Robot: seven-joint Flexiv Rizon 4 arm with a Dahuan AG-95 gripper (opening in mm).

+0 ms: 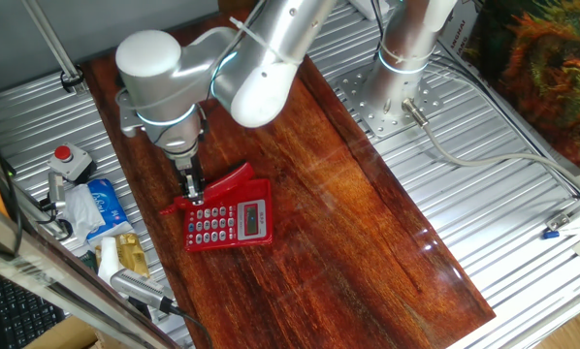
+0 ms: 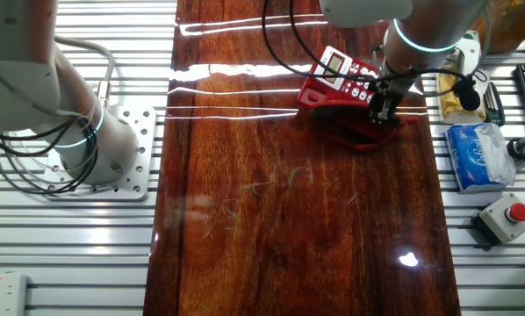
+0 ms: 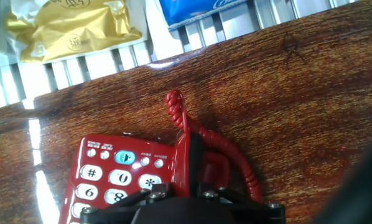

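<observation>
A red desk telephone [image 1: 227, 233] with white keys and a small display lies near the left edge of the wooden board. Its red handset [image 1: 232, 181] is at the body's far side, slightly tilted. My gripper [image 1: 194, 197] points down at the handset's left end. In the wrist view, the handset [image 3: 182, 163] runs between the fingers of the gripper, which look shut on it; their contact is partly hidden. A coiled red cord [image 3: 239, 160] loops beside the handset. Exterior view 2 shows the phone body [image 2: 337, 77] partly behind the arm and cables.
Beyond the board's left edge lie a blue tissue pack [image 1: 103, 206], a gold packet [image 1: 133, 254] and a red-topped button box [image 1: 72, 163]. The board's right part [image 1: 368, 242] is clear.
</observation>
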